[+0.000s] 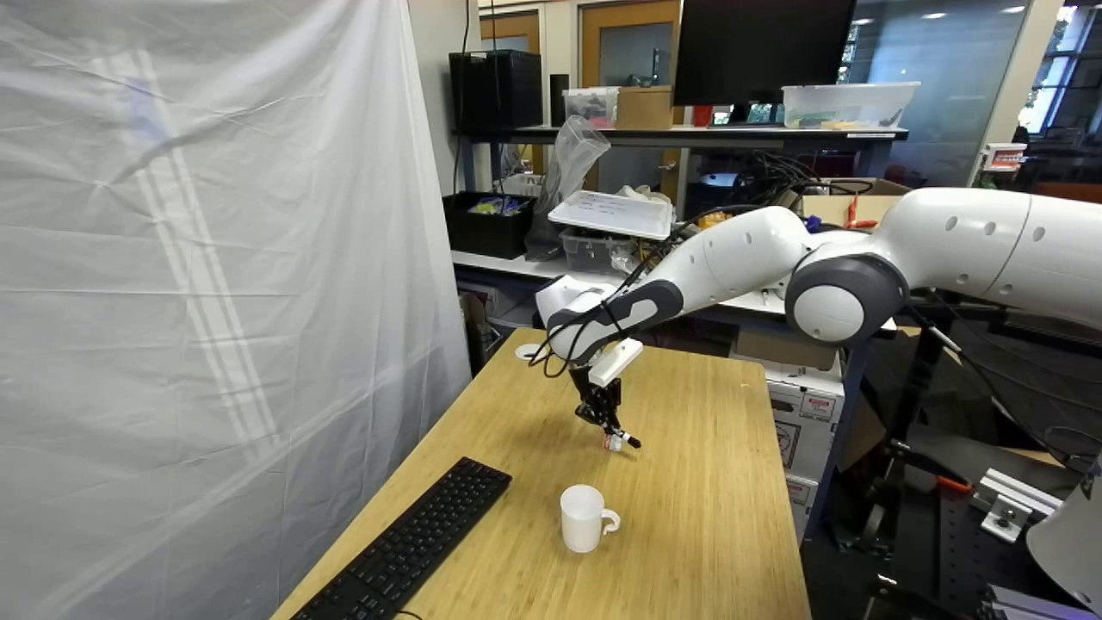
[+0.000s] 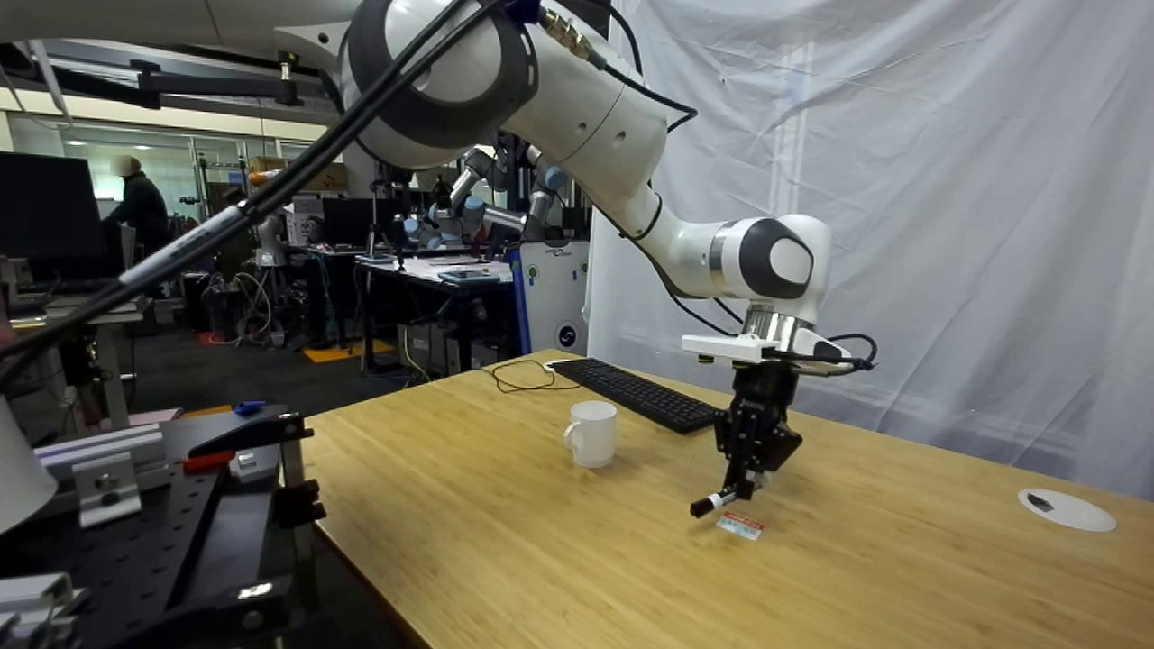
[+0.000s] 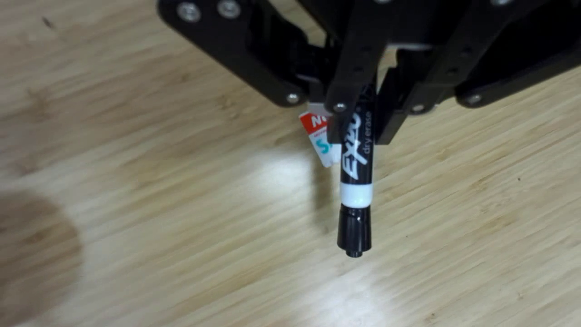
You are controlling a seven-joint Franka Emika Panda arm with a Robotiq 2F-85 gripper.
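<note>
A black Expo dry erase marker point(image 3: 357, 163) with a white band is gripped between the fingers of my gripper, its capped end pointing out past them. In exterior view 2 my gripper point(image 2: 746, 487) holds the marker point(image 2: 711, 504) just above the wooden table. Under it on the tabletop lies a small red and white card point(image 2: 741, 525), partly covered by a finger in the wrist view. A white mug point(image 1: 583, 517) stands upright, nearer the camera than the gripper point(image 1: 616, 432) in exterior view 1.
A black keyboard point(image 2: 638, 391) lies along the curtain side of the table point(image 2: 519, 519). A white disc point(image 2: 1066, 510) is set near the table's far end in exterior view 1. Much of the tabletop around the gripper is bare.
</note>
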